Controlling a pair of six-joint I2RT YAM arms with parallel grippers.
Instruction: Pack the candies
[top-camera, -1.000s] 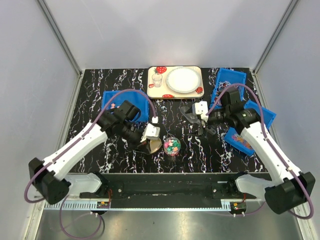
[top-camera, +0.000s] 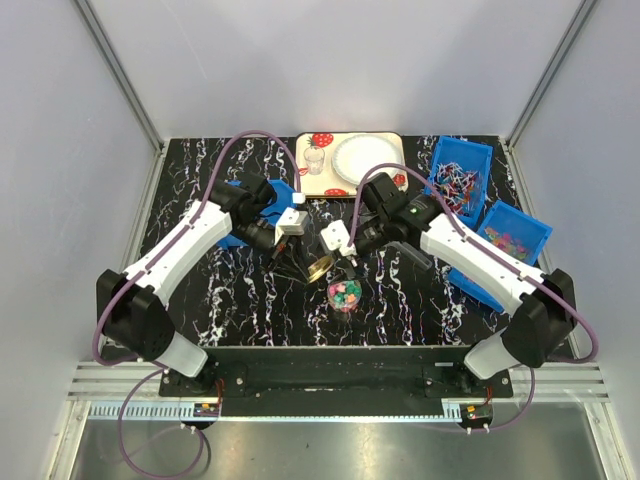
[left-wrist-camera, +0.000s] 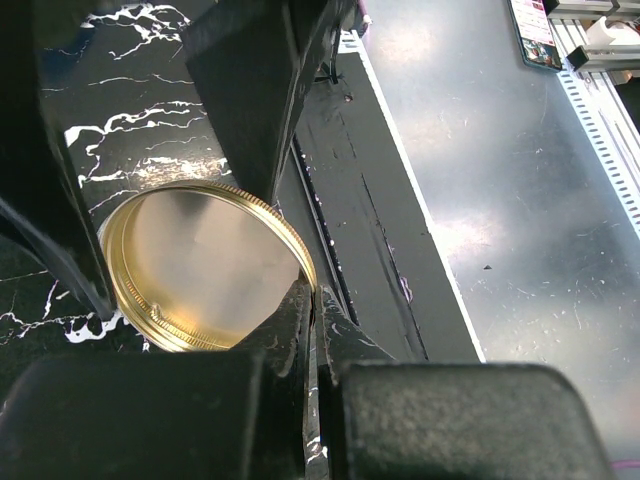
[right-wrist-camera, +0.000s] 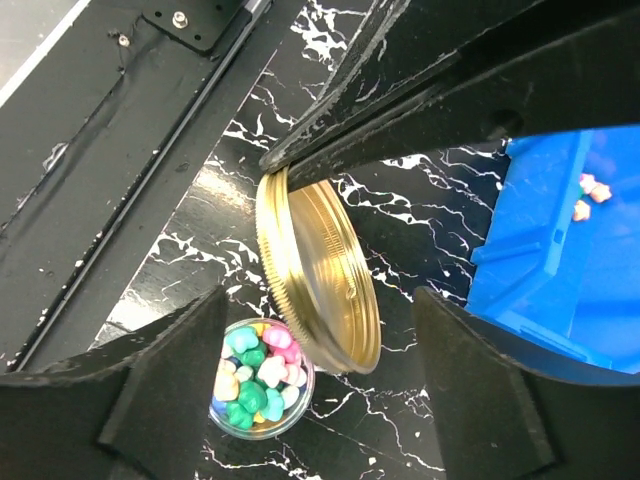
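Observation:
In mid-air over the counter, my left gripper is shut on the rim of a gold jar lid, which is tilted almost on edge in the right wrist view. My right gripper (top-camera: 330, 258) is at the lid from the other side, its fingers part open around the lid in the right wrist view, with contact unclear. Below them stands a glass jar (top-camera: 343, 295) full of coloured candies (right-wrist-camera: 258, 385).
Blue bins with candies (top-camera: 508, 243) and wrapped sticks (top-camera: 455, 186) are at the right. Another blue bin is on the left side. A tray (top-camera: 317, 185) with plate and glass is at the back.
My left gripper has brought the lid up from the counter beside the jar. My right gripper has moved left over the counter to the lid.

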